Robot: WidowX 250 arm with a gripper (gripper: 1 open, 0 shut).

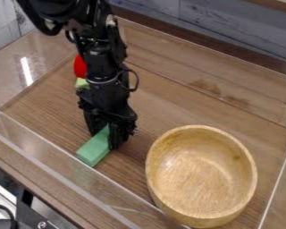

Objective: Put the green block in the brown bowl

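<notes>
The green block (94, 149) lies on the wooden table near its front edge, left of centre. Directly over its far end is my black gripper (108, 133), pointing down with its fingers around or against the block's upper part. How far apart the fingers stand is hidden by their dark shape against the block. To the right, apart from both, the brown bowl (161, 170) sits with its wide opening facing up, and nothing shows inside it.
Behind the arm (100, 63), a red and light-green object (79, 67) is partly hidden. A low clear edge (56, 163) runs along the table's front left. Bare tabletop (193, 89) stretches across the back and right.
</notes>
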